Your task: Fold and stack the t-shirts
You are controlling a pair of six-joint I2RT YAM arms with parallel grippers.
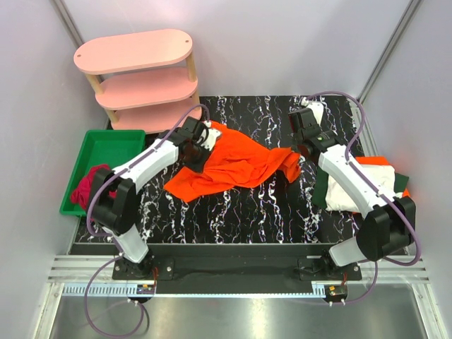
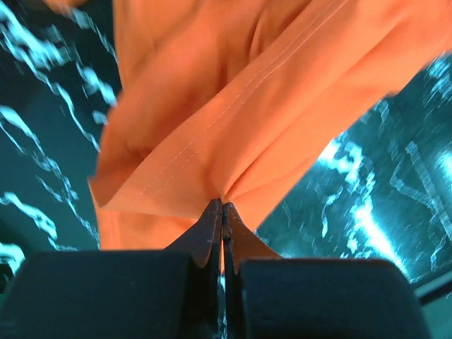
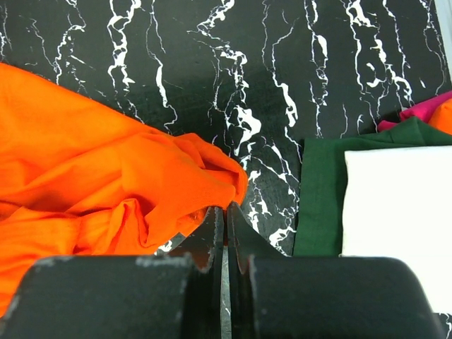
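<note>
An orange t-shirt lies rumpled across the middle of the black marbled table, stretched between my two arms. In the left wrist view, my left gripper is shut on a gathered fold of the orange shirt beside a stitched hem. My right gripper is shut on the shirt's right end, where the cloth bunches up at the fingertips. To the right lies a stack of folded shirts, with a white one over a dark green one.
A green bin at the left holds a crimson cloth, partly hidden by my left arm. A pink shelf stands at the back left. Bare table shows in front of the orange shirt.
</note>
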